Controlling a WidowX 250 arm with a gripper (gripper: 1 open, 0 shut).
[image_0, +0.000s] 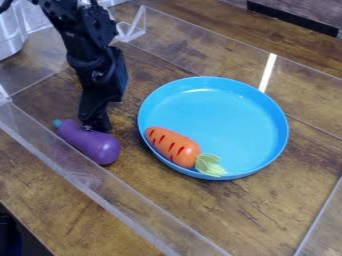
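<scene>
My black gripper (94, 122) reaches down from the upper left to the wooden table, just behind a purple toy eggplant (91, 146); its fingertips are dark and hard to make out, and nothing shows held in them. The eggplant lies on the table left of a blue plate (234, 115). An orange toy carrot (174, 146) with a pale green top lies on the plate's lower left part.
A clear plastic edge (60, 170) runs diagonally along the lower left, with another at the lower right. White objects (11, 30) stand at the top left. The table behind and right of the plate is clear.
</scene>
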